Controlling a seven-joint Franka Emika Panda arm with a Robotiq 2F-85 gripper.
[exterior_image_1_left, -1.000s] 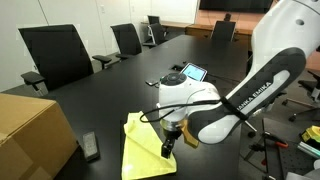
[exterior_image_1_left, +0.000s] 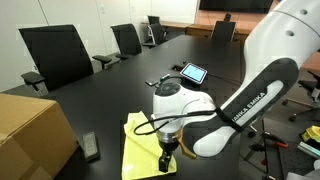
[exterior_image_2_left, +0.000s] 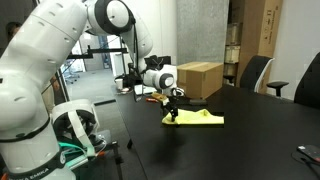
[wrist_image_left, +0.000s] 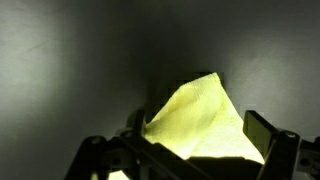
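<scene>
A yellow cloth (exterior_image_1_left: 137, 158) lies spread on the dark table, with some wrinkles. In exterior view 2 the cloth (exterior_image_2_left: 205, 117) shows beneath and beside the arm. My gripper (exterior_image_1_left: 168, 160) is low over the cloth's near right part. The wrist view has my gripper open, one finger (wrist_image_left: 137, 124) at the left and the other (wrist_image_left: 262, 130) at the right. A pointed corner of the cloth (wrist_image_left: 205, 105) lies in the gap between them. Whether the fingertips touch the cloth cannot be told.
Left of the cloth lies a dark grey remote-like object (exterior_image_1_left: 91, 147). A cardboard box (exterior_image_1_left: 35, 135) stands at the left edge. A tablet (exterior_image_1_left: 194, 73) is farther back. Bare table surrounds most of the cloth, and black chairs (exterior_image_1_left: 58, 52) line the far side.
My gripper has come down and slightly toward the front of exterior view 1, closer to the cloth. The cloth looks unmoved.
</scene>
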